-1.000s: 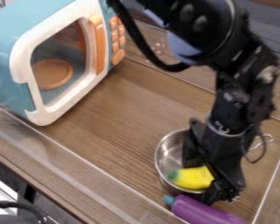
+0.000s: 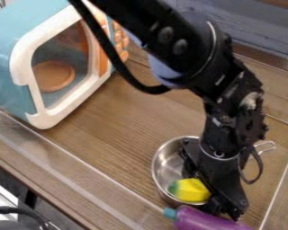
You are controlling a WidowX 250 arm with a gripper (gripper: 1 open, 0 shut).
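Note:
My black gripper (image 2: 212, 184) is down in a small steel pan (image 2: 167, 167) at the lower right, shut on a yellow toy (image 2: 187, 189) with a green tip, like a corn cob or banana. The fingers partly hide the toy and the pan. A purple eggplant-like toy (image 2: 211, 220) with a teal end lies just in front of the pan.
A blue and white toy microwave (image 2: 43, 115) with an orange plate inside stands at the upper left. The wooden counter (image 2: 104, 139) between it and the pan is clear. A grey wall runs along the back.
The arm and gripper have shifted slightly left, and the yellow toy in the pan has moved slightly left and down with them.

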